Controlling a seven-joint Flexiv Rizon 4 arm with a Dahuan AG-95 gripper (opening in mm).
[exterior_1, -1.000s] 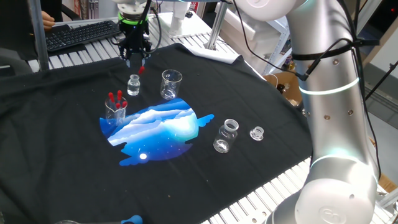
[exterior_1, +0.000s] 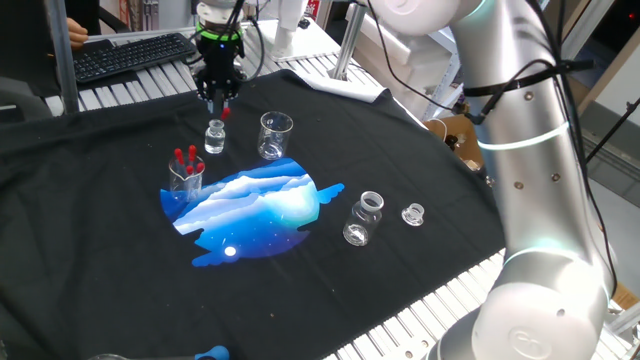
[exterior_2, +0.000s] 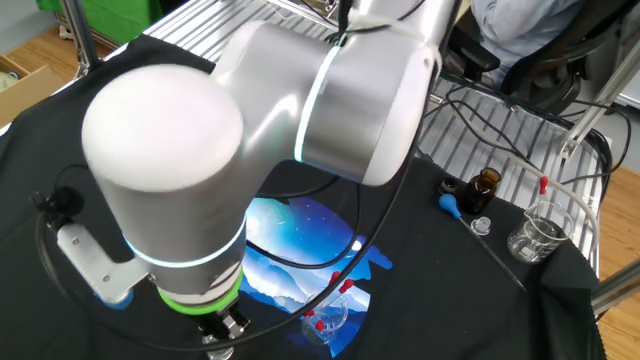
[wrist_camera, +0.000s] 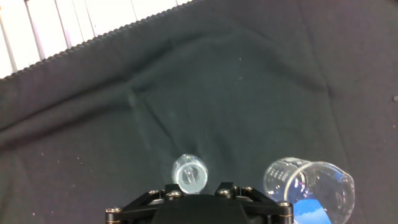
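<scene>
My gripper (exterior_1: 218, 102) hangs at the far side of the black cloth, just above a small clear glass bottle (exterior_1: 215, 137). Its two fingertips stand apart, so it looks open, and nothing shows held between them. In the wrist view the bottle (wrist_camera: 189, 174) appears just beyond the gripper, slightly left of its middle. A small red thing (exterior_1: 226, 113) shows just under the fingertips; what it belongs to is unclear. Exterior view 2 shows the gripper only partly, below the arm's green ring (exterior_2: 205, 300).
Right of the bottle stands an empty beaker (exterior_1: 275, 135); a beaker of red-tipped sticks (exterior_1: 187, 175) is nearer. A larger glass bottle (exterior_1: 362, 220) and glass stopper (exterior_1: 413, 214) stand right of the blue picture (exterior_1: 255, 215). A brown bottle (exterior_2: 481, 188) and blue-bulbed dropper (exterior_2: 450, 205) lie elsewhere.
My gripper has shifted and turned slightly above the small bottle, and its fingertips look closer together in the view. The glassware and the red thing have stayed put.
</scene>
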